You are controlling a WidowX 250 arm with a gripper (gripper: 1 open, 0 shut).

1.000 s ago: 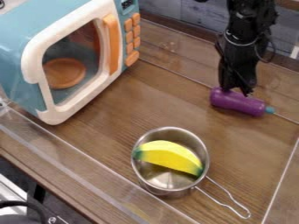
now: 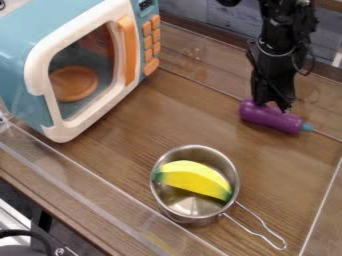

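Note:
My black gripper (image 2: 273, 96) hangs low at the right, its tip right at the upper side of a purple toy eggplant (image 2: 271, 117) lying on the wooden counter. The fingers are shut. A steel pot (image 2: 183, 211) with a long wire handle holds a yellow toy banana (image 2: 194, 176) at the front middle.
A blue and white toy microwave (image 2: 142, 46) with its door window showing an orange plate (image 2: 72, 81) fills the upper left. A dark wall edge runs behind the arm. The counter's middle is clear.
My gripper has just closed right by the purple toy eggplant but missed it, and there is nothing between its fingers.

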